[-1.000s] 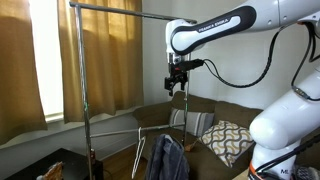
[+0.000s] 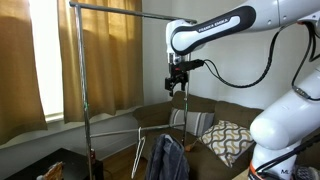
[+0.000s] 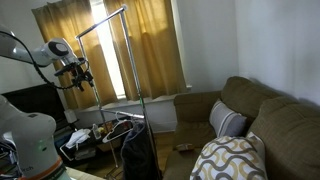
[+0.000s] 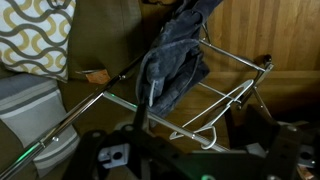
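My gripper (image 2: 178, 90) hangs high beside the metal garment rack (image 2: 82, 75), pointing down with its fingers apart. In exterior view 2 the gripper (image 3: 84, 82) is at the rack's left side, well above the floor. Nothing shows between its fingers in the wrist view, where they reach in from the lower edge. Far below lies or hangs a dark grey-blue garment (image 4: 175, 68), also low by the rack in exterior view 1 as a dark cloth (image 2: 168, 158). White hangers (image 4: 212, 118) are beside it; how they are attached is unclear.
A brown sofa (image 3: 205, 108) with a patterned pillow (image 3: 228, 160) and a striped pillow (image 3: 228, 119) stands beside the rack. Yellow curtains (image 2: 110, 55) cover the window behind. Rack poles stand close to the arm; the air above the sofa is clear.
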